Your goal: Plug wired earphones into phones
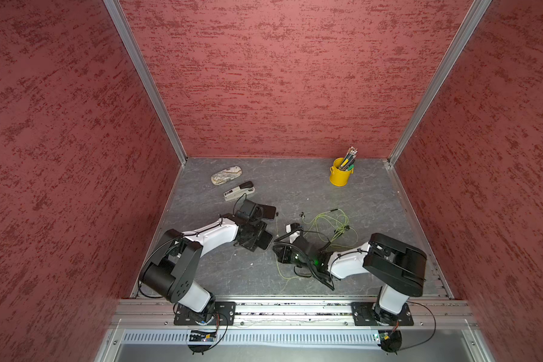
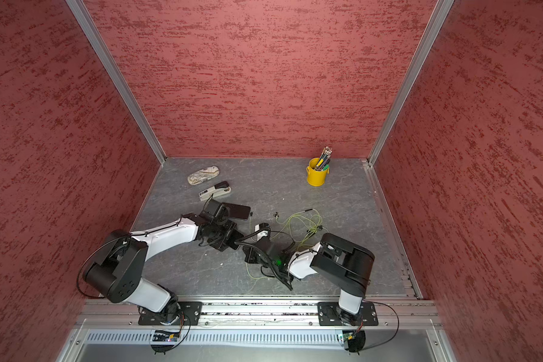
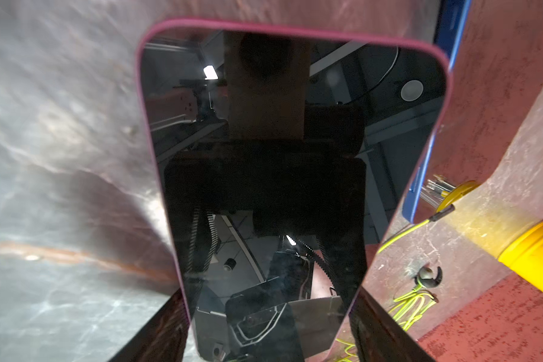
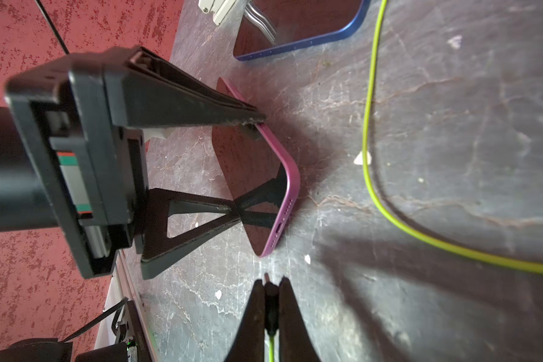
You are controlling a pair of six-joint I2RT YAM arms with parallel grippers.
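A pink-edged phone [image 3: 265, 181] with a dark screen is gripped across its long sides by my left gripper. Held tilted over the table, it turns its bottom edge, with a small port [image 4: 281, 223], to the right. In the right wrist view my right gripper is shut on the earphones' black plug [image 4: 272, 313]; its thin metal tip sticks out just beyond the fingertips. Plug tip and phone are apart, the phone's lower corner lying close above the tip. The yellow-green cable [image 4: 368, 120] curves across the table.
A blue-edged phone [image 4: 307, 21] lies behind the pink one. Farther back are a stapler [image 1: 239, 192], a patterned case [image 1: 226, 175] and a yellow bucket of pens [image 1: 339, 176]. Coiled earphone cord [image 1: 338, 224] lies behind my right arm.
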